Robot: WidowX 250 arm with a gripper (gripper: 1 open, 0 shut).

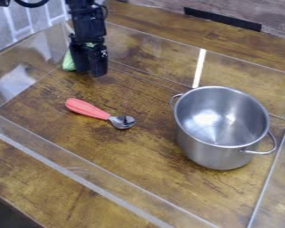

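The black gripper [88, 61] is low at the back left, beside a light green object [68, 61] that is partly hidden behind it; whether its fingers hold that object I cannot tell. A pink-handled scoop [88, 109] lies on the wooden table in the middle left. A large steel pot [216, 143] stands at the right.
Clear plastic panels edge the table [109, 183] at the left, front and right. A white strip [199, 68] lies behind the pot. The middle and back right of the tabletop are largely clear.
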